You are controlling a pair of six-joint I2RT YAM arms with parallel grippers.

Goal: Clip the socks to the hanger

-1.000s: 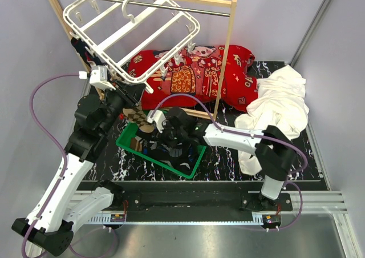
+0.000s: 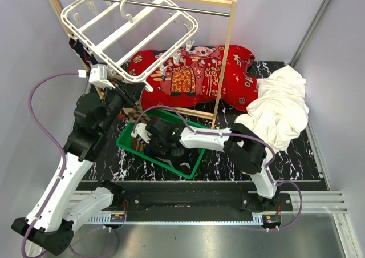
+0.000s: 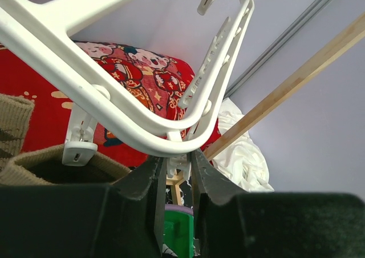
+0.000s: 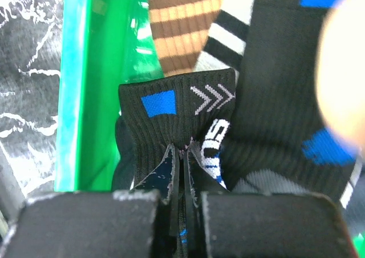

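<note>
The white hanger [image 2: 128,32] hangs from the wooden rack, its clips pointing down. My left gripper is shut on a white clip [image 3: 179,164] under the hanger's corner; no sock shows in that clip. A brown sock [image 3: 60,161] hangs near another clip, with a patterned knit piece [image 3: 14,121] beside it. In the green basket [image 2: 191,174], my right gripper is shut on a black sock [image 4: 157,121] with a blue square and grey chevrons, its cloth gathered at the fingertips. The top view hides those fingertips behind the arm.
More socks lie in the basket, among them a brown striped one [image 4: 185,24] and a black one [image 4: 274,81]. Behind stands a red cushion [image 2: 188,75]. White cloth [image 2: 276,107] is heaped at right. The wooden post [image 2: 224,64] rises behind the right arm.
My right arm has moved left and toward the front, down into the basket, and its elbow has drawn in. The left arm stays at the hanger; the hanger has shifted very slightly.
</note>
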